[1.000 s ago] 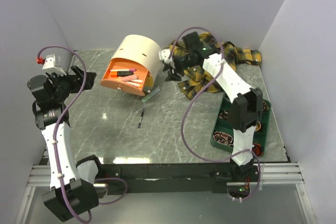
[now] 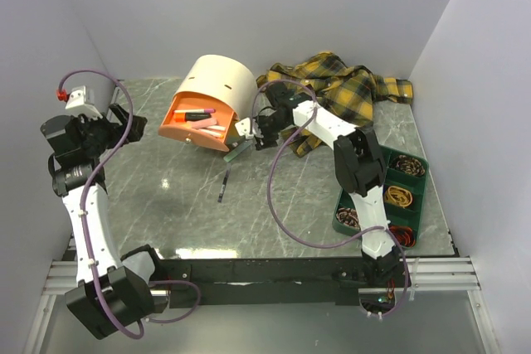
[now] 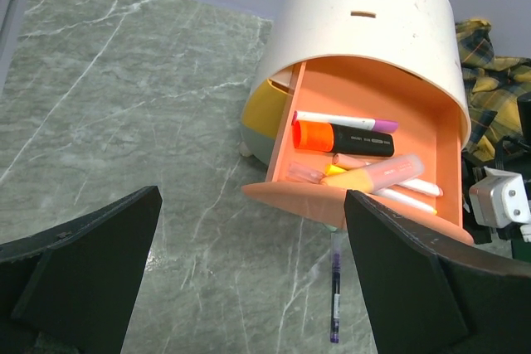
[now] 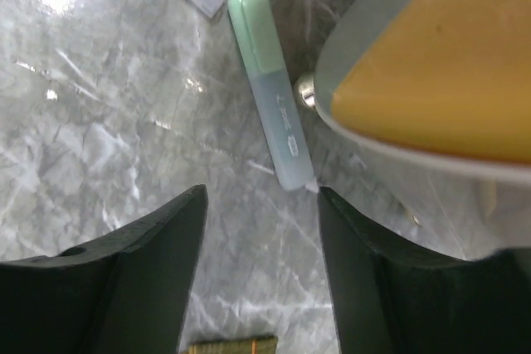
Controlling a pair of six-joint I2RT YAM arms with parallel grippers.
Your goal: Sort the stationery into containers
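Note:
A cream drum-shaped container (image 2: pixel 217 76) has its orange drawer (image 3: pixel 282 163) out, holding several markers and pens, including an orange-black marker (image 3: pixel 357 139). A pale green-grey highlighter (image 4: pixel 270 89) lies on the marble beside the container, and a thin purple pen (image 2: pixel 224 181) lies near it. My right gripper is open, low beside the container, with the highlighter just beyond its fingertips, nothing held. My left gripper is open at the left, looking toward the drawer, empty.
A yellow-black plaid cloth (image 2: pixel 340 89) is heaped at the back right. A green compartment tray (image 2: pixel 419 213) with cords or bands stands at the right, partly behind my right arm. The marble (image 2: pixel 166 213) is clear at front and left.
My right gripper has moved left and down toward the highlighter beside the container. The left arm is nearly unchanged, shifted slightly.

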